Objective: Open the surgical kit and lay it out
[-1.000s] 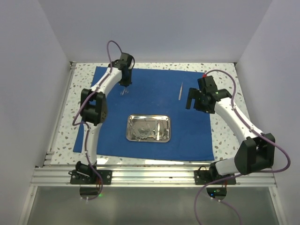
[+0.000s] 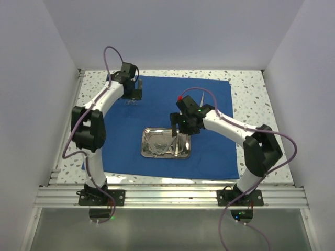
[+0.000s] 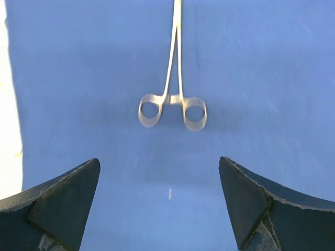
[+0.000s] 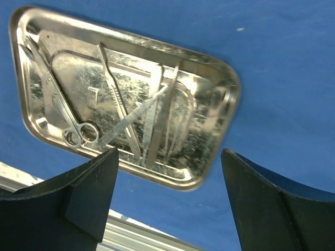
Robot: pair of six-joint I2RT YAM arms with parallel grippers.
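Note:
On the blue cloth at the upper left lies a pair of ring-handled forceps (image 3: 177, 78), alone and apart from my left gripper, whose fingers are wide open and empty. The metal tray (image 2: 149, 130) rests near the middle of the cloth. Inside it are scissors (image 4: 60, 97), a scalpel handle (image 4: 119, 97), a ridged instrument (image 4: 131, 116) lying across others, and several slim tools. Above the tray's right part hovers my right gripper, its fingers apart with nothing between them. A thin instrument (image 2: 202, 98) lies at the upper right of the cloth.
The blue cloth (image 2: 157, 112) is bare between the forceps and the tray and on its lower right. Speckled table (image 2: 248, 110) shows around it. A metal rail (image 2: 172, 192) runs along the front edge.
My right gripper has swung left from the cloth's right side to over the tray. The left gripper has let go of the forceps and backed off slightly to the left.

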